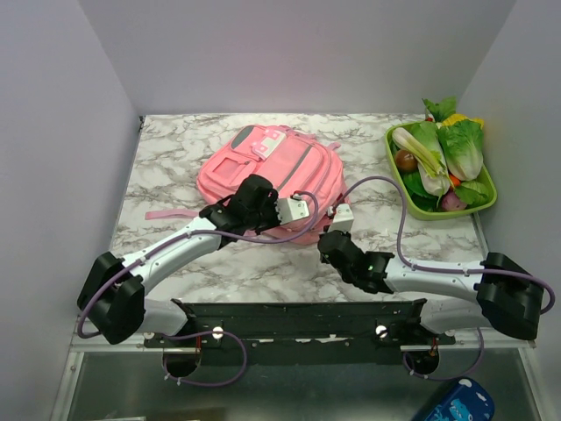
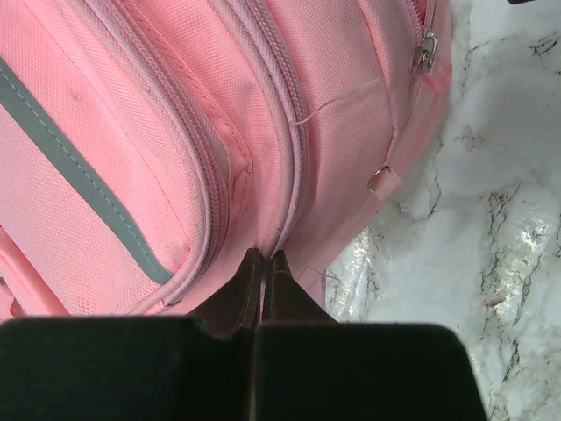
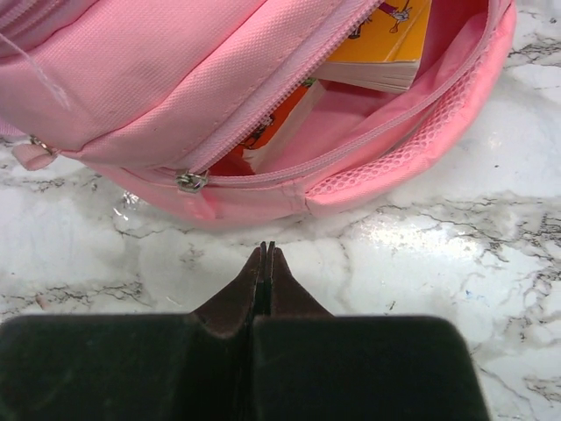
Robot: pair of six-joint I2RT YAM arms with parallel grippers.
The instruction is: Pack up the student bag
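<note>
The pink bag [image 1: 302, 171] lies on the marbled table, its main compartment unzipped. Inside show a yellow book [image 3: 377, 53] and an orange-red book [image 3: 279, 127]. At the bag's lower edge, the metal zipper slider [image 3: 191, 181] has its pink pull tab [image 3: 202, 206] hanging free. My right gripper is shut with nothing between its fingertips, over bare table just below the bag and apart from the tab. My left gripper is shut on the bag's piped seam [image 2: 285, 210]. Both sets of fingertips are hidden in the top view.
A green basket [image 1: 438, 214] of vegetables stands at the right of the table. Bare table [image 1: 386, 224] lies between it and the bag. A blue item [image 1: 465, 402] is at the bottom right, beyond the front edge.
</note>
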